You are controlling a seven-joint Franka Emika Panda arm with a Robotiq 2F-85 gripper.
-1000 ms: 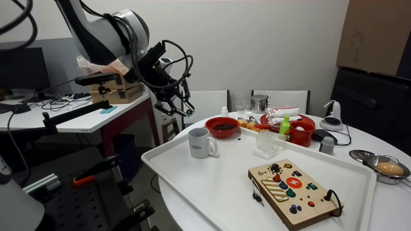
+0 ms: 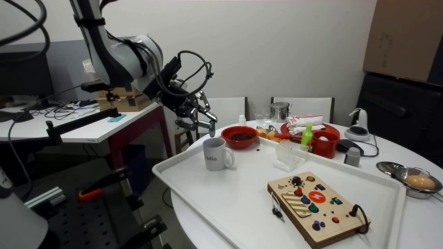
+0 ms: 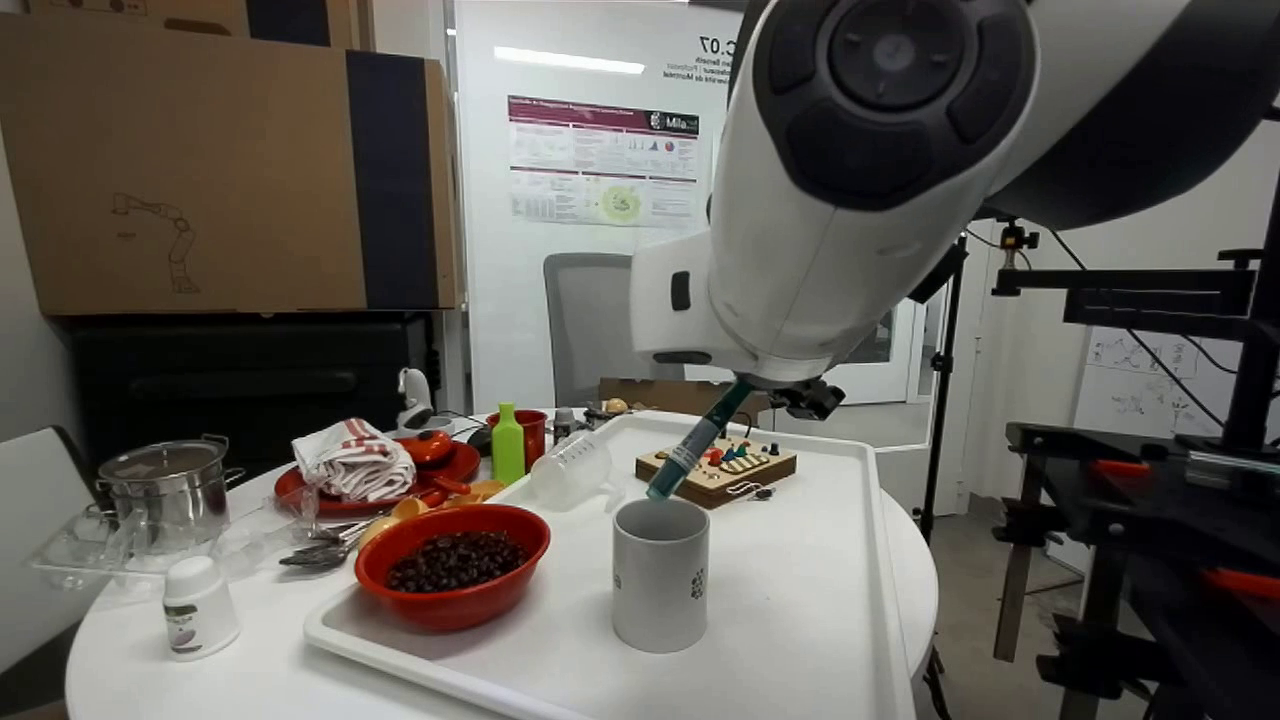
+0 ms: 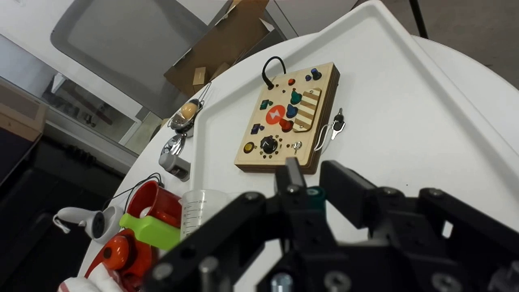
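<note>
A slim teal tube (image 3: 699,440) slants down from the arm in exterior view 2, its lower end close above the rim of a grey mug (image 3: 661,578). My gripper (image 2: 208,120) is shut on this tube, which hangs nearly upright over the mug in exterior view 1. From the wrist, the tube's round teal end (image 4: 316,194) shows between the dark fingers of the gripper. The mug stands upright on the white tray with its handle to the right in exterior view 1. Its inside is mostly hidden.
Behind the mug sits a red bowl (image 2: 239,137) of dark beans. A clear measuring cup (image 2: 291,155) lies on the tray (image 2: 249,195), with a wooden switch board (image 2: 318,209) at its right. Dishes and a green bottle (image 2: 307,135) crowd the far side. Mid-tray is clear.
The arm has come slightly down and right toward the mug. The tube, seen nearly end-on before, now points down. Mug, bowl and board have not moved.
</note>
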